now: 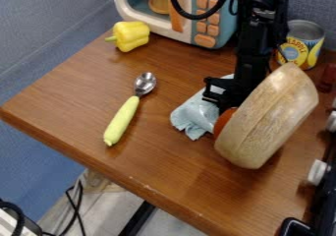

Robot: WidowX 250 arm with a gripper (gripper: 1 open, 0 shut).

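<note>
The black gripper (226,92) is low over the table at the right of centre, just behind a wooden bowl (266,115), which is tipped steeply on its side. An orange-red object (223,120) shows only in part at the bowl's left edge. A light blue cloth (192,118) lies on the table under the gripper and left of the bowl. Whether the fingers are open or shut is hidden.
A spoon with a pale yellow handle (121,119) lies at the left, a yellow pepper (130,35) behind it. A toy microwave (203,24) and a can (298,45) stand at the back. The left front of the table is clear.
</note>
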